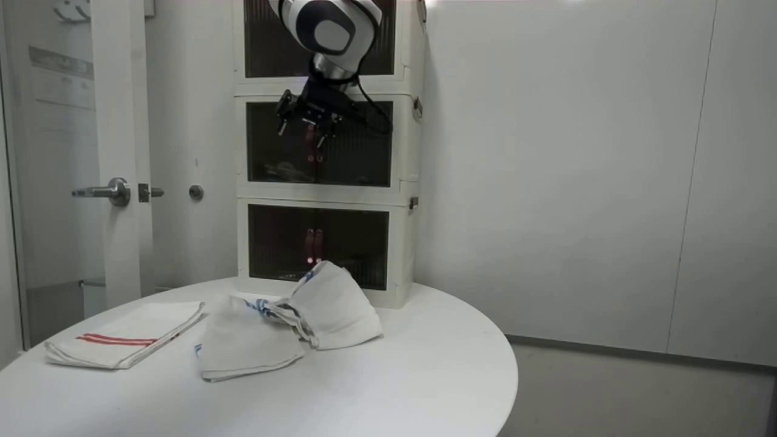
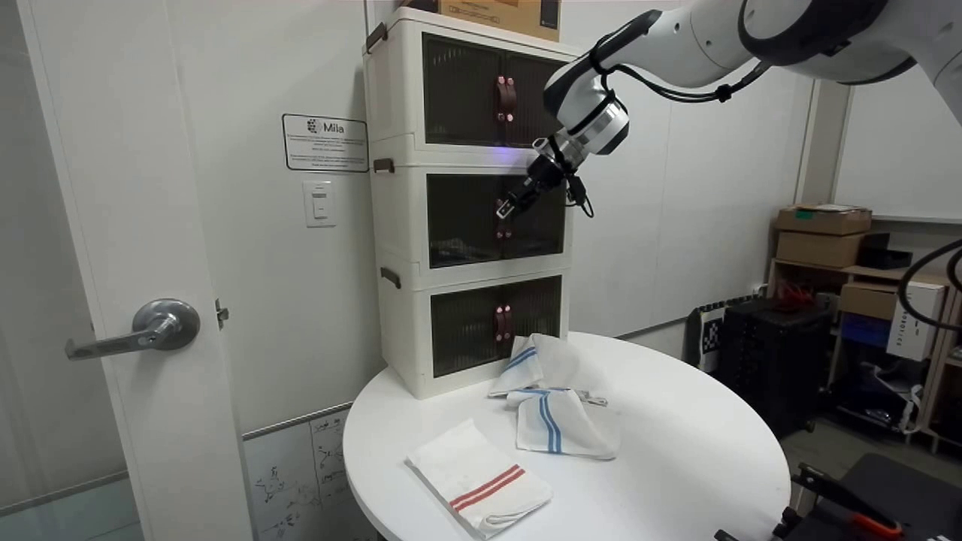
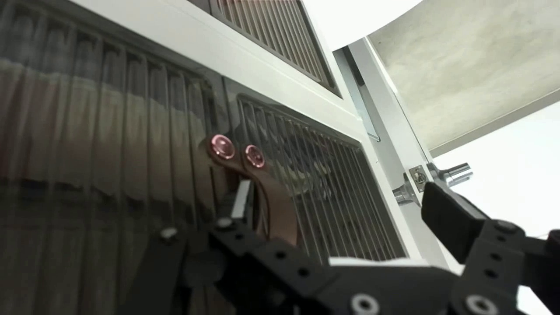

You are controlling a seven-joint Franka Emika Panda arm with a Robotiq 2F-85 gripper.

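My gripper is open in front of the middle unit of a white stacked cabinet. Its fingers stand wide apart in the wrist view, with no object visibly clamped between them. One silver fingertip overlaps the pair of brown strap handles, close to the left strap's pink button. The right strap curves down just beside that finger. Whether the finger touches either strap, I cannot tell. The other finger is off to the right, past the cabinet's edge. Both middle doors look closed.
Below, a round white table carries a folded red-striped towel and crumpled blue-striped cloths against the cabinet's foot. A door with a metal handle stands to the left. Open air surrounds the arm on the right.
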